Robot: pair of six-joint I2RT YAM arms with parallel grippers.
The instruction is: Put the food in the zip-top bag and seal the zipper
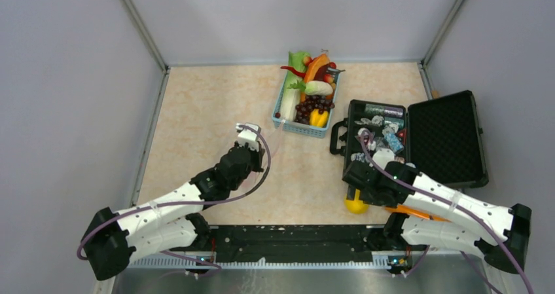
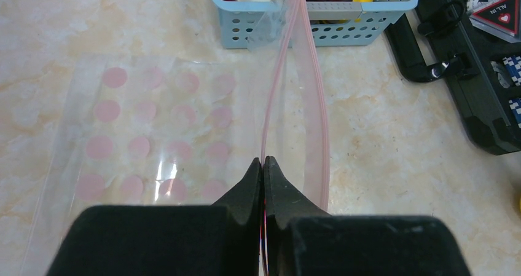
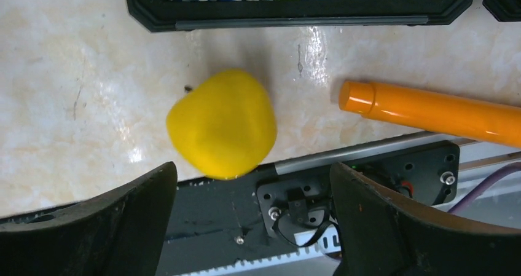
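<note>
The clear zip bag with pink dots lies at the left in the left wrist view, its pink zip strips running away from me. My left gripper is shut on a strip at the bag's mouth. In the top view the yellow apple is on the table near its front edge, outside the bag and right of it. My right gripper is open and empty. From its wrist view, the apple shows ahead of the fingertips, nearer the left finger. The right gripper's fingertips are largely hidden in the top view.
Behind the bag stands a blue basket full of food. A black case with its lid open stands behind the apple. Right of the apple lies an orange tube. Clear table lies between the bag and the case.
</note>
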